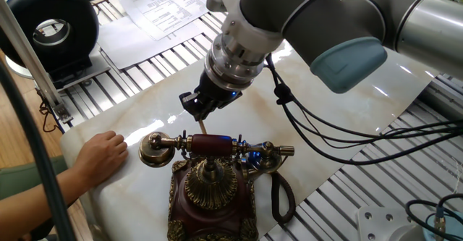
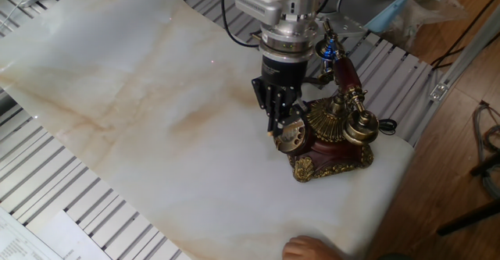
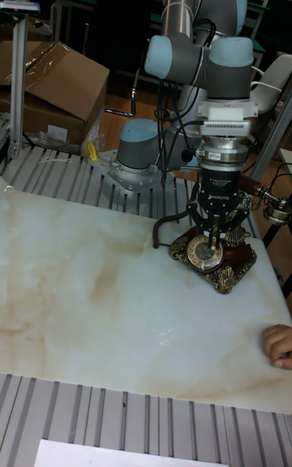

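Note:
An old-style telephone with a dark red body and ornate brass trim (image 1: pixel 210 187) stands on the marbled sheet. Its red-gripped handset (image 1: pixel 212 145) rests across the cradle. My gripper (image 1: pixel 200 116) points down at the phone's dial side, its fingers together around a thin light-brown stick (image 1: pixel 203 127). In the second exterior view, the stick's tip (image 2: pixel 270 134) shows just below the gripper (image 2: pixel 273 126), close by the round dial (image 2: pixel 292 137). From the third view, the gripper (image 3: pixel 214 241) overlaps the dial (image 3: pixel 204 254); whether the stick touches it I cannot tell.
A person's hand (image 1: pixel 105 155) lies on the marbled sheet (image 2: pixel 156 127) beside the phone. The coiled cord (image 1: pixel 283 201) hangs along the phone's other side. Arm cables (image 1: pixel 325 143) droop near the phone. Much of the sheet in front of the dial is bare.

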